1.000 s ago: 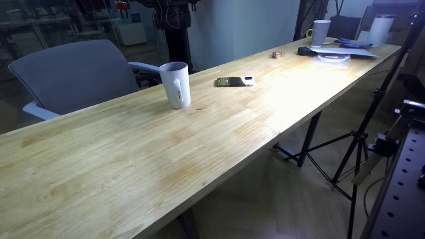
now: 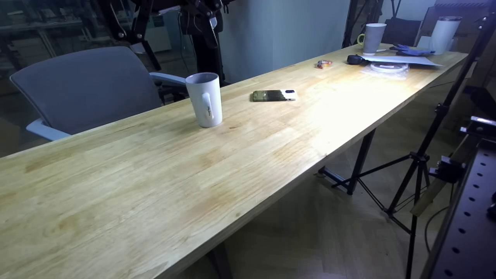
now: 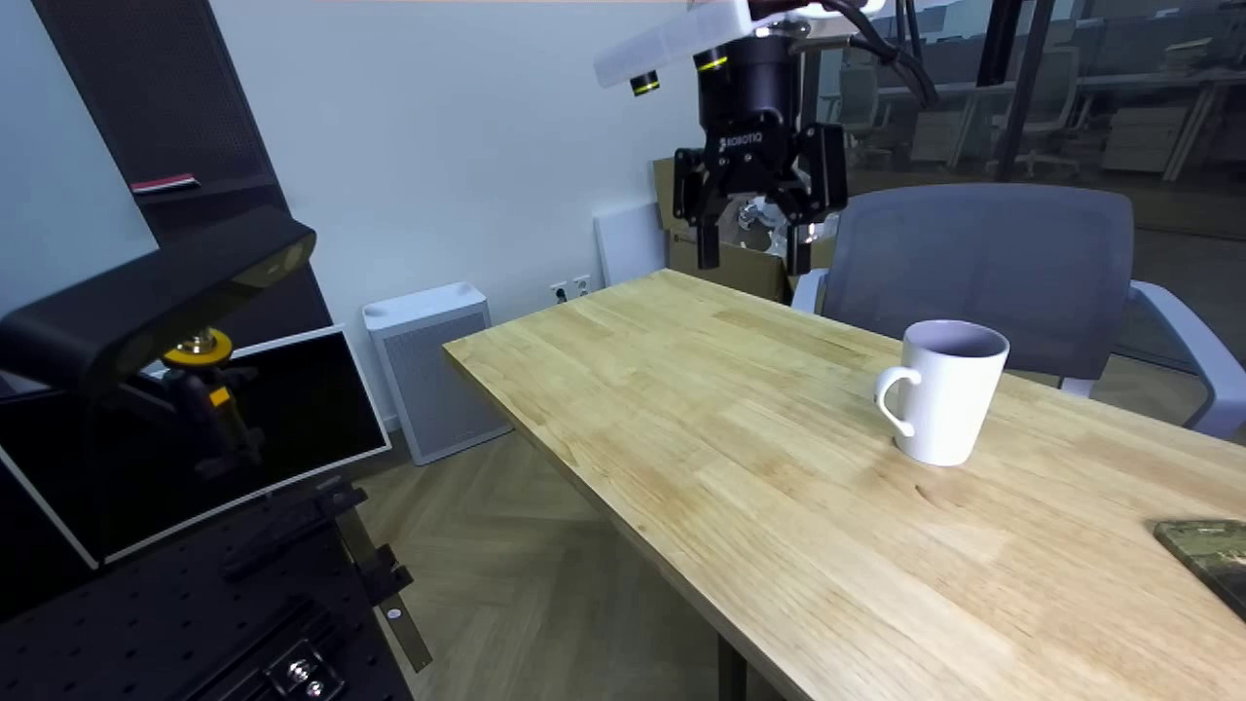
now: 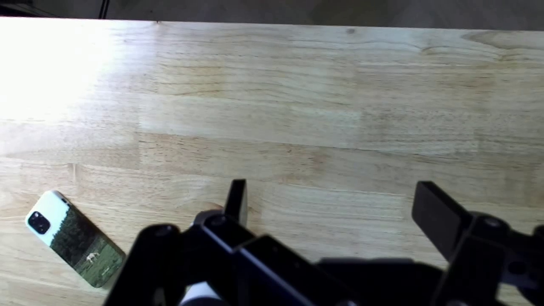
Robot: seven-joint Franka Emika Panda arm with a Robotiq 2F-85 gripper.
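Observation:
A white mug point(image 2: 203, 100) with a grey inside stands upright on the wooden table; its handle point(image 3: 895, 403) shows in the second exterior view. My gripper point(image 3: 753, 249) hangs above the table with fingers wide apart, higher than the mug point(image 3: 949, 395) and apart from it. In the wrist view both fingers point(image 4: 236, 203) are visible, bare table lies between them, and only a sliver of the mug point(image 4: 199, 292) shows beneath the gripper body. The phone point(image 4: 76, 239), in a landscape-print case, lies flat to the lower left there; in the first exterior view it rests beyond the mug.
An office chair point(image 2: 88, 90) stands against the table's far side. Farther along the table are a grey cup point(image 2: 373, 39), a white tumbler point(image 2: 445, 36), blue gloves point(image 2: 411, 49) and a small orange-red item point(image 2: 324, 64). The near stretch of tabletop point(image 2: 139, 200) is clear.
My gripper has come down into the top of the first exterior view, where its fingers now hang above the chair and mug. Mug and phone have stayed in place.

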